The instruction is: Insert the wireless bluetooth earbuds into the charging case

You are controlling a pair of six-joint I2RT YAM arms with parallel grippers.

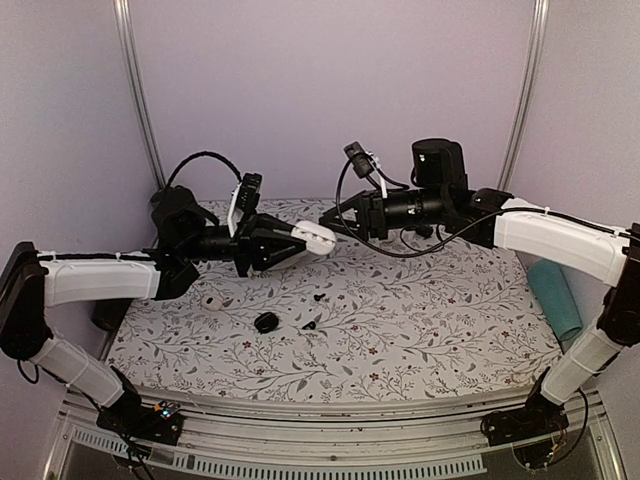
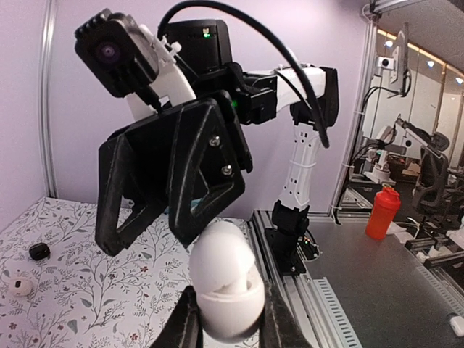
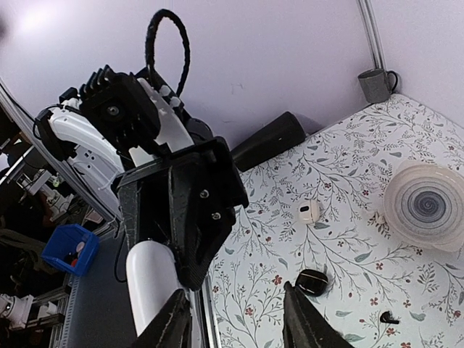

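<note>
A white charging case [image 1: 314, 236] is held by my left gripper [image 1: 290, 245] in mid-air above the table; in the left wrist view the case [image 2: 227, 290] fills the space between its fingers, and its upper end looks rounded. My right gripper [image 1: 340, 220] is part open just beside the case, on its right in the top view and above it in the left wrist view. In the right wrist view the case [image 3: 148, 286] is at the lower left, beside that gripper's fingertips. Whether earbuds sit inside the case cannot be told.
The patterned table [image 1: 420, 330] holds a small black box [image 1: 266, 321], a small white box [image 3: 309, 212], a small black piece [image 3: 388, 318], a translucent bowl [image 3: 424, 203] and a grey mug [image 3: 375, 85]. A teal roll [image 1: 553, 300] lies at the right edge. The front table area is mostly clear.
</note>
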